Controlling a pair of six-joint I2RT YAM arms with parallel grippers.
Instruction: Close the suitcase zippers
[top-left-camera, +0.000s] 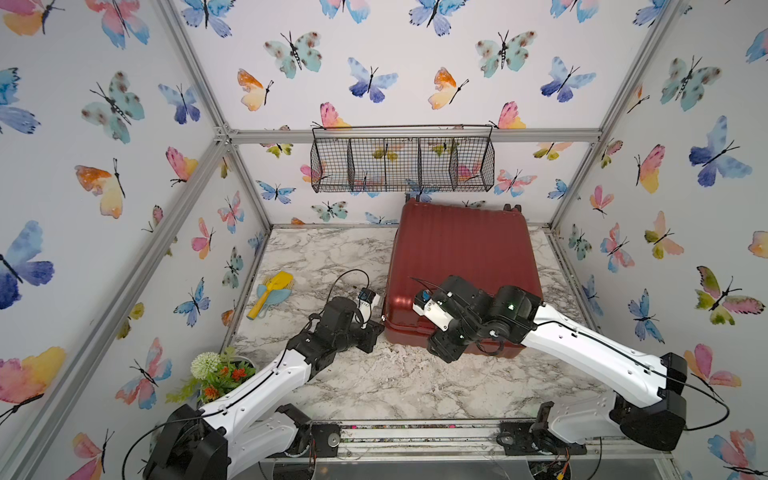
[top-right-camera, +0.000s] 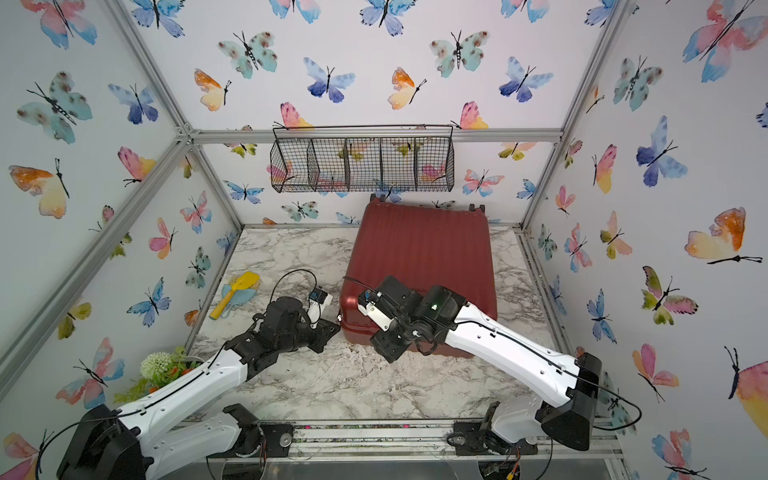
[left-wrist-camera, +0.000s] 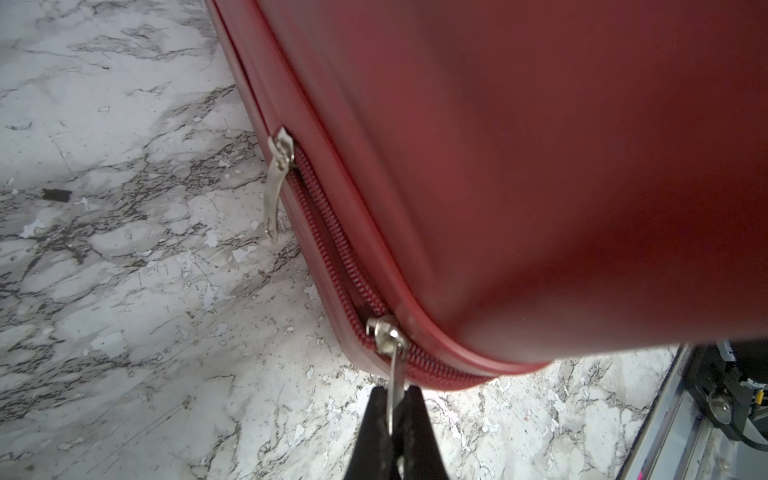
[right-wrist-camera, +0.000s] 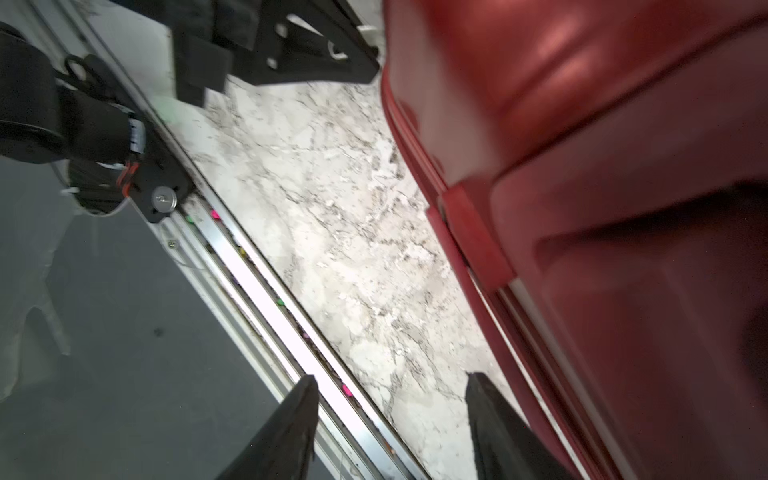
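Observation:
A red hard-shell suitcase (top-left-camera: 460, 240) lies on the marble table. In the left wrist view its zipper shows two metal sliders, an upper one (left-wrist-camera: 280, 152) with hanging pull and a lower one (left-wrist-camera: 387, 334) at the corner. My left gripper is shut on the lower slider's pull, at the suitcase's near-left corner. My right gripper is part open with nothing between its fingers, low over the front face of the suitcase; in the top views its wrist hides much of that face.
A yellow scoop (top-left-camera: 272, 289) on a blue piece lies at the left, with a flower pot (top-left-camera: 224, 376) nearer. A wire basket (top-left-camera: 402, 164) hangs at the back. The table left of the suitcase is mostly clear.

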